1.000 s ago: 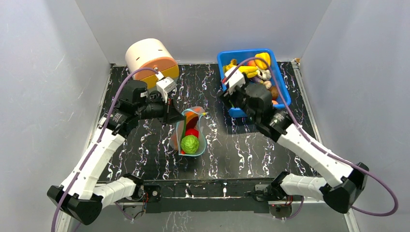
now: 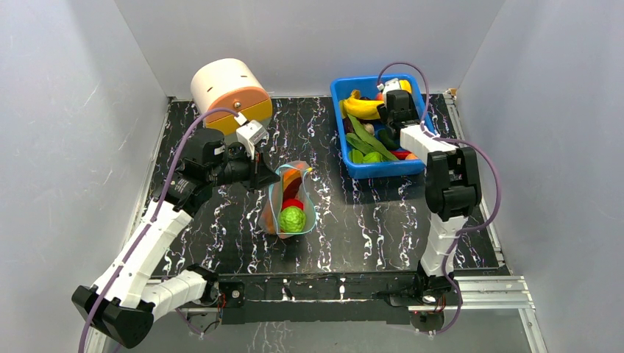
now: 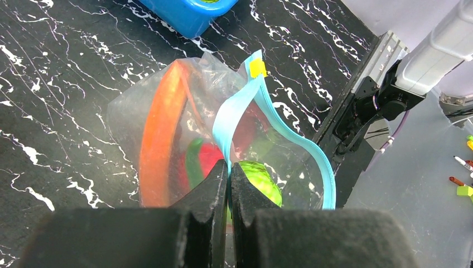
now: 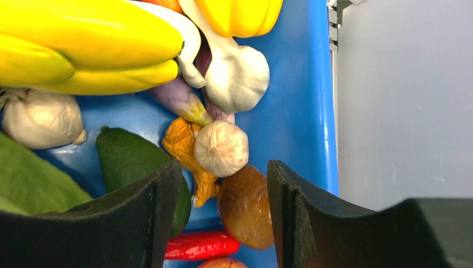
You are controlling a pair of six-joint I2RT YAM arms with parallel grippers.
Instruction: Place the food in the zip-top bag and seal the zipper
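The clear zip top bag [image 2: 269, 213] with light blue zipper [image 3: 295, 139] stands on the marble table, holding an orange piece [image 3: 162, 139], a red item and a green cabbage-like ball [image 3: 257, 181]. My left gripper is shut on the bag's zipper edge. My right gripper hangs open over the food in the blue bin [image 2: 353, 168], above a pale round bulb [image 4: 221, 146], a brown round item [image 4: 244, 206] and an avocado [image 4: 128, 162]. Bananas, garlic, a yellow pepper and leafy greens also lie there.
A cream and orange cylindrical box [image 2: 224, 84] sits at the back left. Grey walls surround the table on the back and both sides. Bare marble [image 2: 375, 228] is free in front of the bin, right of the bag.
My right arm has swung rearward and right, from the bin's front left to over its right part. The left arm and bag are nearly unchanged.
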